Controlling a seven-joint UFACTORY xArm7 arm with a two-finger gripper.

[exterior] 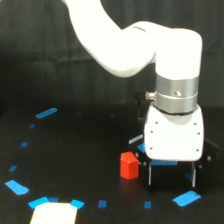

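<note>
A small red block (pixel 129 165) stands on the black table, just left of the gripper in the picture. My gripper (pixel 172 178) hangs from the white arm at right, its thin dark fingers (pixel 150 178) wide apart. It is open, and I see no object held between the fingers. A strip of blue (pixel 163 163) shows beneath the white gripper body, partly hidden by it. How high the fingertips are above the table is hard to judge.
Pieces of blue tape (pixel 17 187) are scattered over the black table. A pale object (pixel 54 214) with a wooden-looking edge sits at the bottom left. The left and middle of the table are otherwise clear.
</note>
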